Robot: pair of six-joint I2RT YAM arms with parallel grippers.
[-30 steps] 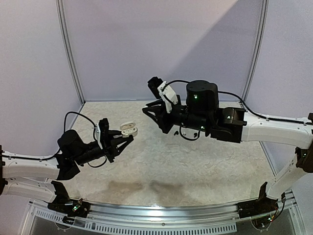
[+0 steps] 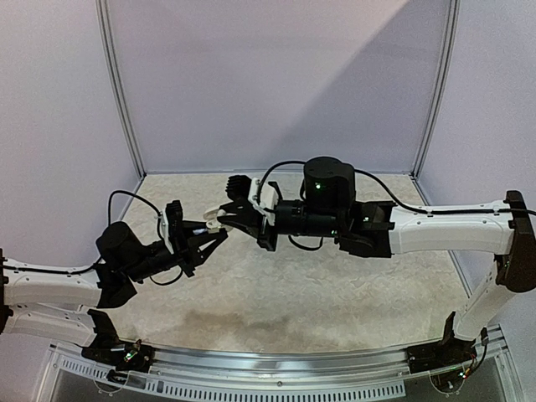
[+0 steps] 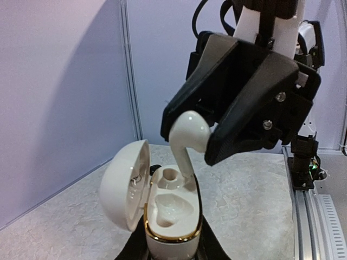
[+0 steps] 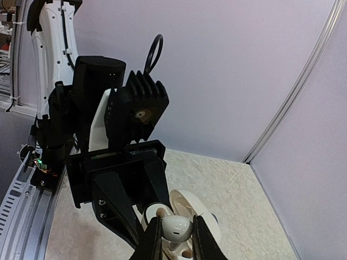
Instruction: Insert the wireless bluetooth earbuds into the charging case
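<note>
The white charging case (image 3: 172,227) stands with its lid (image 3: 114,184) open, held in my left gripper (image 2: 213,237), whose fingers show at the bottom of the left wrist view. My right gripper (image 2: 226,214) is shut on a white earbud (image 3: 188,130), its stem pointing down at the edge of the case's far well, above or just entering it. In the right wrist view the earbud (image 4: 176,228) sits between the right fingertips, over the case. The near, larger well in the case looks empty.
The pale tabletop (image 2: 301,301) is clear in front of both arms. Grey walls (image 2: 276,84) enclose the back and sides, and a metal rail (image 2: 276,368) runs along the front edge.
My right gripper has moved left and down from above the table onto the case, bringing the earbud to it. My left gripper with the case has stayed almost still.
</note>
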